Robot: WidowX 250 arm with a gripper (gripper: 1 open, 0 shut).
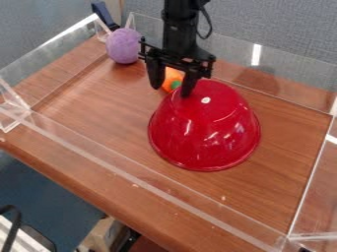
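My black gripper hangs at the top centre, its fingers down at the top of an upturned red bowl, which rests on the wooden table. Just behind the bowl, partly hidden by it and the gripper, is a small orange object with a green part. Whether the fingers are closed on anything is unclear.
A purple round object with a dark blue handle lies at the back left. Clear plastic walls border the table. The wood is bare to the left and front of the bowl.
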